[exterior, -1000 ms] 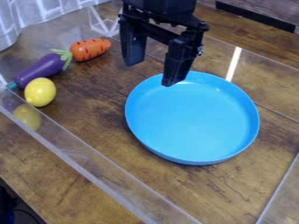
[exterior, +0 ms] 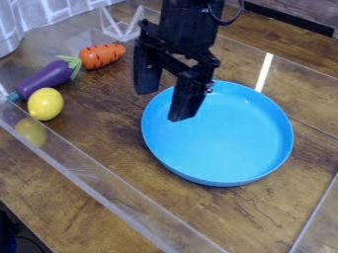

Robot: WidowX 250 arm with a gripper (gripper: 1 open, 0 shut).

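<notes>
My black gripper (exterior: 169,81) hangs in the upper middle, fingers apart and open, with nothing seen between them. Its right finger reaches over the rear left part of a large blue plate (exterior: 216,138); the left one is left of the plate's rim. At the left lie a purple eggplant (exterior: 47,75), an orange carrot (exterior: 101,55) behind it and a yellow egg-shaped object (exterior: 45,105) in front.
A clear plastic wall (exterior: 93,188) runs diagonally along the near left. The wooden floor (exterior: 251,208) is bare in front of and right of the plate. Transparent edges show at the back.
The gripper has moved down toward the blue plate over the last second. The plate and the objects at the left are unmoved.
</notes>
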